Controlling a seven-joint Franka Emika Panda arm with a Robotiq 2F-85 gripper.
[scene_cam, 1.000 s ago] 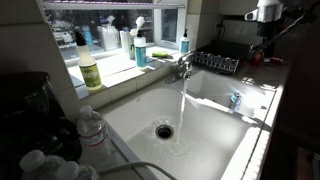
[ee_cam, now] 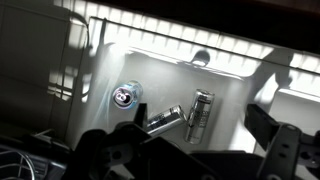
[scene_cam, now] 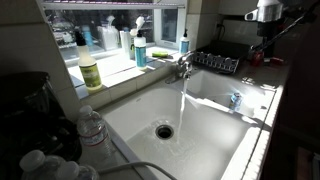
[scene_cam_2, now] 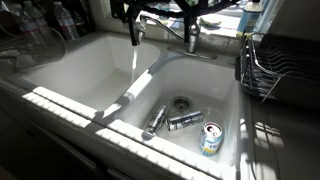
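In the wrist view, my gripper stands open above the sink, its dark fingers wide apart with nothing between them. Below it two silver cans lie on their sides, a left one and a right one. A can with a blue label stands upright to their left. In exterior view 2 the same upright can is in the right basin near a silver can and another silver can. Black parts of the gripper cross the top of that view. Water runs from the faucet into the other basin.
A black dish rack borders the right basin. Clear plastic bottles crowd the near left counter. A yellow-labelled bottle and several other bottles line the window side. The basin with running water looks empty.
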